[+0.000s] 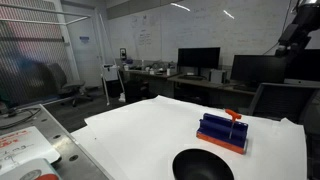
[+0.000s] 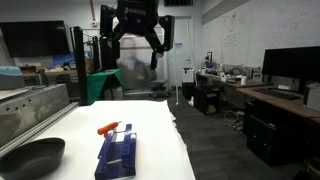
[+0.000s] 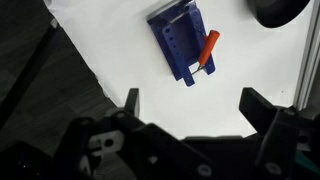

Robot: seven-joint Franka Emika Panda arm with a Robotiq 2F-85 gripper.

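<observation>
A blue holder (image 3: 180, 40) lies on the white tabletop, with an orange-handled tool (image 3: 208, 47) resting across it. In exterior view 1 the blue holder (image 1: 220, 129) shows an orange lower edge, and the orange tool (image 1: 233, 115) lies on its top. A round black bowl (image 2: 32, 158) sits beside the holder (image 2: 117, 152). High over the table hangs my gripper (image 2: 134, 55), its fingers wide apart and nothing between them. From the wrist view, my gripper is well apart from the holder and tool.
Bare white tabletop (image 1: 130, 130) spreads out beside the holder. A metal-edged counter (image 2: 35, 115) with objects on it borders one side. Desks with monitors (image 1: 198, 58) stand in the background, beyond the table.
</observation>
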